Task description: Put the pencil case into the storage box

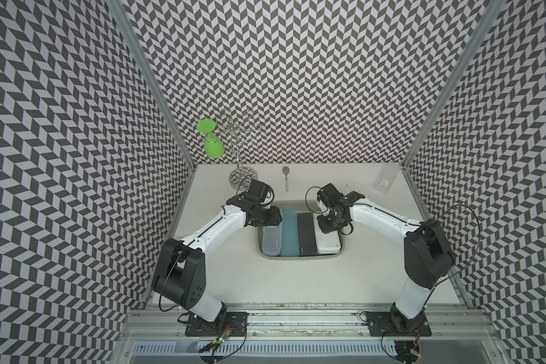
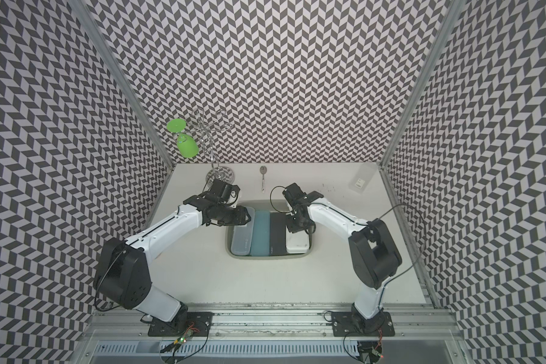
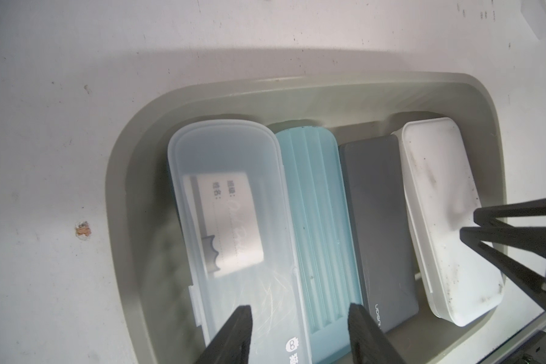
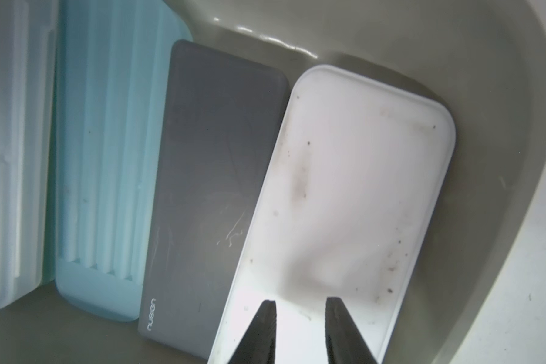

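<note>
The greenish-grey storage box (image 3: 124, 212) stands mid-table. Inside it, from left to right, lie a translucent pencil case (image 3: 230, 145) with a paper label, a ribbed teal case (image 3: 315, 230), a dark grey case (image 3: 379, 206) and a white case (image 3: 443, 176). My left gripper is open over the translucent and teal cases, its fingertips apart with nothing held. Over the white case hovers my right gripper; its fingertips stand a small gap apart, with white surface showing behind. Whether they touch that case is unclear.
Behind the box, a chrome stand (image 1: 239, 154) carries a green cup (image 1: 213, 145) at the back left. A spoon (image 1: 286, 176) lies at the back, and a clear container (image 1: 385, 180) at the back right. The table in front of the box is clear.
</note>
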